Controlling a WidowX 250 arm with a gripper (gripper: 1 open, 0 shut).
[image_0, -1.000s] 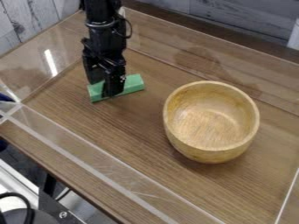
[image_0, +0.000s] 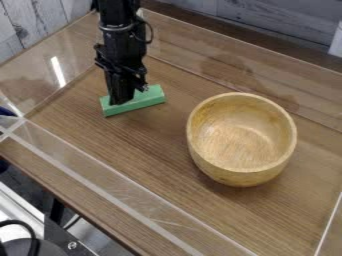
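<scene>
My black arm comes down from the top of the camera view, its gripper (image_0: 115, 94) low over a green block (image_0: 144, 100) that lies flat on the wooden table (image_0: 147, 190). The gripper looks shut, at the block's upper left part, with nothing visible between its fingers. Whether the fingertips touch the block cannot be told.
A round wooden bowl (image_0: 241, 140) stands on the right. Dark cables or parts show at the lower left edge. The front middle of the table and the area left of the block are clear.
The gripper has risen slightly from lower down over the green block, baring more of it. The block has stayed about in place.
</scene>
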